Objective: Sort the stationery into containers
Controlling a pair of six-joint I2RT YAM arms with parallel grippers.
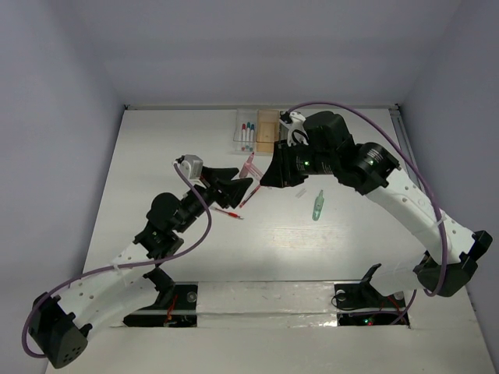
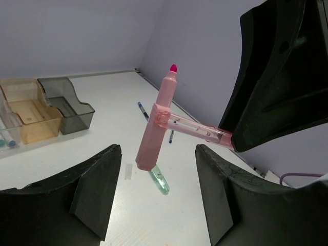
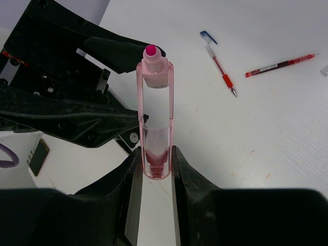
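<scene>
A pink marker-like piece (image 2: 149, 143) with a magenta tip and a clear pink stem (image 2: 197, 129) hangs above the table. My right gripper is shut on the stem's near end. In the left wrist view, my left gripper stands part open, its fingers (image 2: 95, 189) apart on either side of the pink body; whether they touch it is unclear. From above, my left gripper (image 1: 245, 185) is just below the piece and close to my right gripper (image 1: 276, 181). At the back sit a clear bin (image 1: 239, 145) holding markers, a tan bin (image 1: 267, 128), and a grey bin (image 2: 79, 120), largely covered from above.
Two red pens, one angled (image 1: 251, 195) and one lower (image 1: 231, 213), lie below the grippers. A green item (image 1: 318, 205) and a small pale block (image 1: 300, 193) rest to the right. Dark blue pens (image 2: 143, 110) lie farther off. The table's left side is clear.
</scene>
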